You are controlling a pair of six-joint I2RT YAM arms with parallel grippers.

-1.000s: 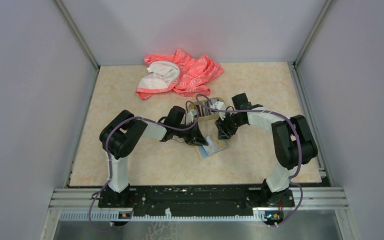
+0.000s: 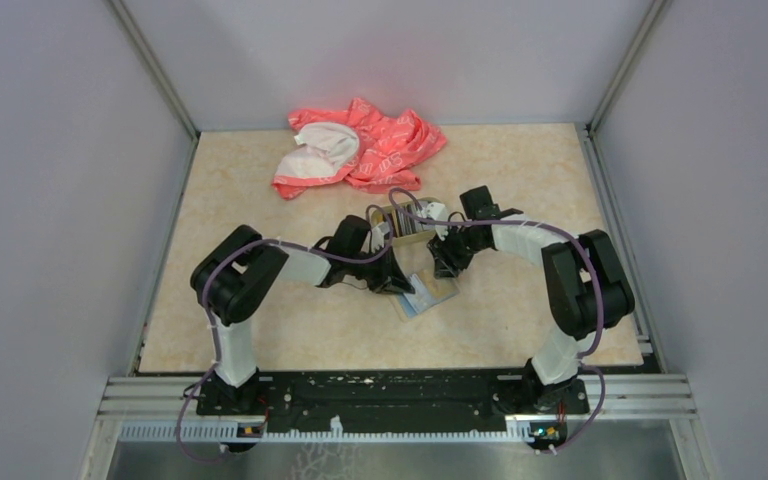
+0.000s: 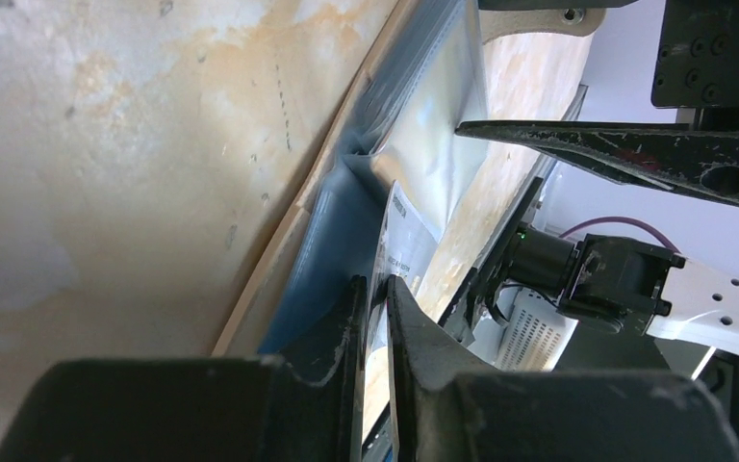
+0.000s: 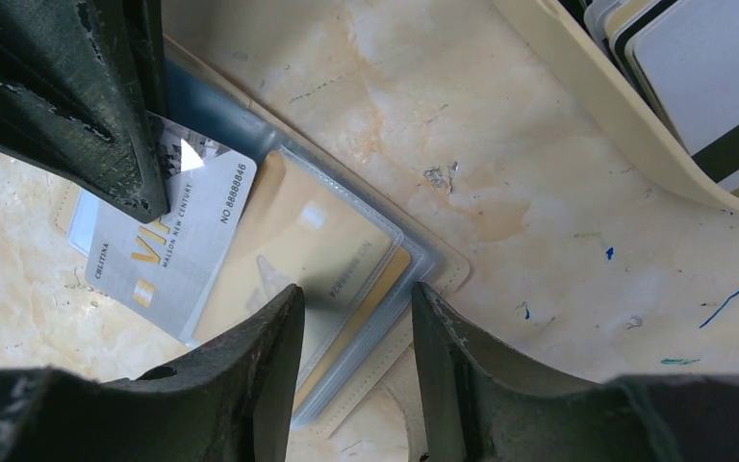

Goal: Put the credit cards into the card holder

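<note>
The card holder (image 4: 462, 269), a tan sheet with clear blue-tinted pockets, lies open on the table. A tan card (image 4: 332, 217) shows in its right pocket. A silver-grey credit card (image 4: 197, 207) slants over the left pocket, its printed face up; how deep it reaches inside is hard to see. In the left wrist view, my left gripper stands slightly open around that card's edge, with a narrow gap between its fingers. My right gripper is partly open over the holder's right end, one finger on each side of the pocket edge.
A tan box (image 2: 410, 239) holding several upright cards stands just behind the holder, close to both grippers. A pink and white cloth (image 2: 390, 150) lies at the back. The front and both sides of the table are clear.
My left arm's elbow has shifted slightly left, while its fingertips stay near the silver card. The right arm has moved a touch left since a second ago. The holder looks unmoved.
</note>
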